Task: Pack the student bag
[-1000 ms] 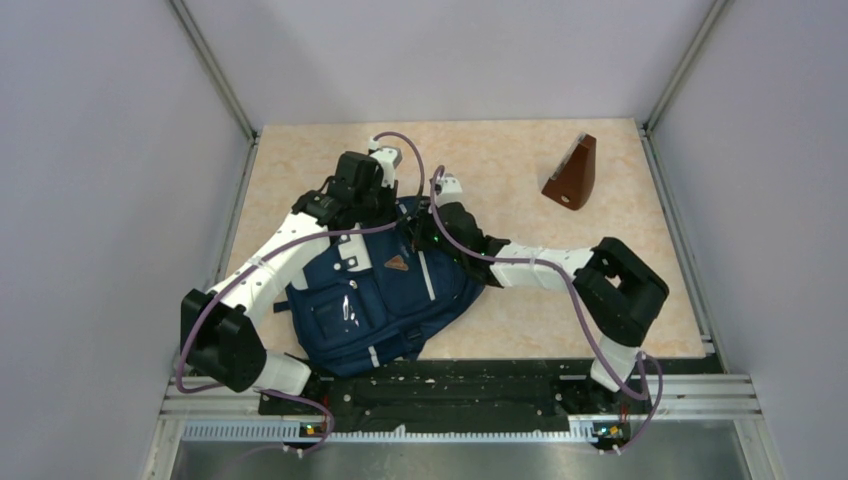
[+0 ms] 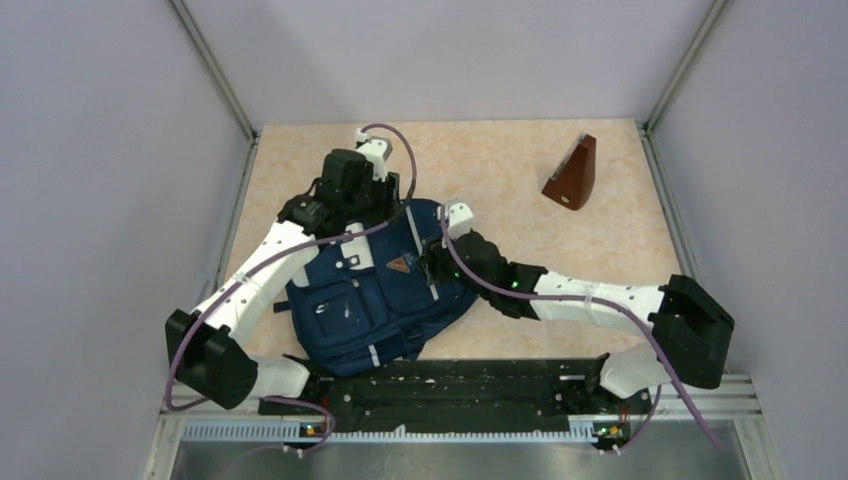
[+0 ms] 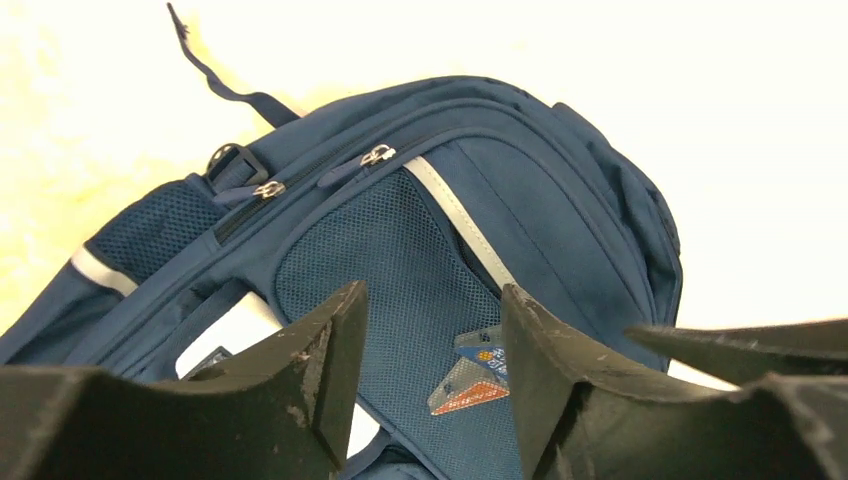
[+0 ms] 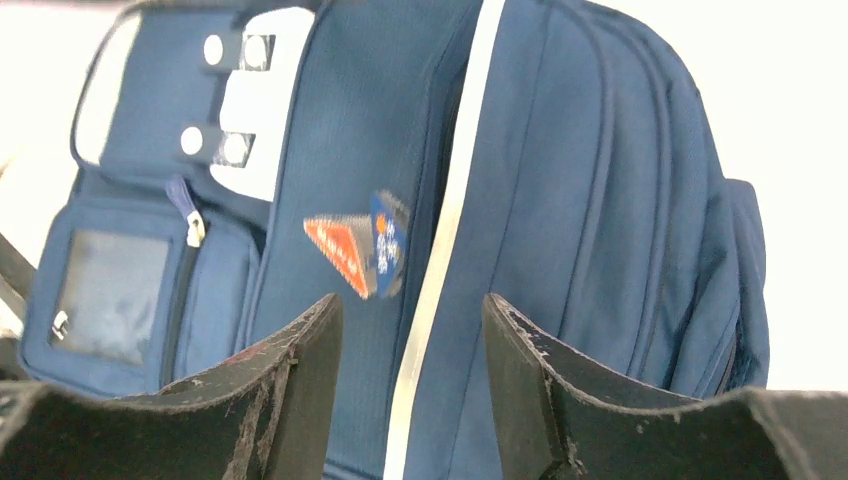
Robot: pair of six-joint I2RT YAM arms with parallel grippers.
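A navy backpack lies flat on the left half of the table, with zippers, white patches, a pale strip and a small orange-and-blue triangle badge. My left gripper is over the bag's upper part, its fingers apart with nothing between them. My right gripper is over the bag's right part beside the pale strip, open and empty.
A brown wedge-shaped object stands at the back right of the pale table. The table's right half around it is mostly clear.
My right gripper and arm have moved toward the front and right. My left gripper has shifted slightly left, with its arm. The bag looks unchanged.
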